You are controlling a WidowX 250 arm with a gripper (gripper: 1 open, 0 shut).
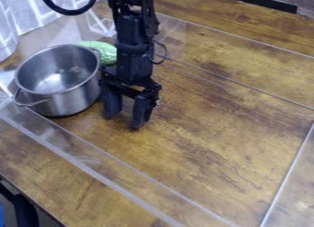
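The black robot arm comes down from the top centre, its gripper [128, 104] low over the wooden table, just right of a steel pot [50, 79] with a wire handle at the left. The dark fingers are open, with nothing between them. Behind the pot lies a pale green object [95, 49], partly hidden by the pot and arm.
The wooden table [221, 130] is clear to the right and in front. Clear plastic edging runs along the left and right sides. A dark block stands at the back right edge.
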